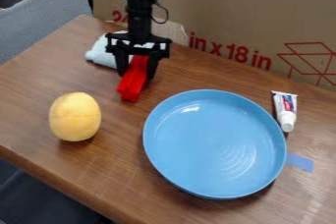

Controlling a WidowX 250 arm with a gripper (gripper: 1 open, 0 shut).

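My black gripper [138, 62] reaches down at the upper left of the table, shut on a red object [133, 84] that lies lengthwise between its fingers, its near end resting low toward the front. A pale bluish-white item [101, 54], perhaps a cloth, lies behind the gripper and is partly hidden by it.
A yellow round object [75, 117] sits at the left front. A large blue plate [214, 145] fills the right middle, with a toothpaste tube [285, 111] beside it. A cardboard box [237, 27] stands along the back. Bare wood lies between gripper and yellow object.
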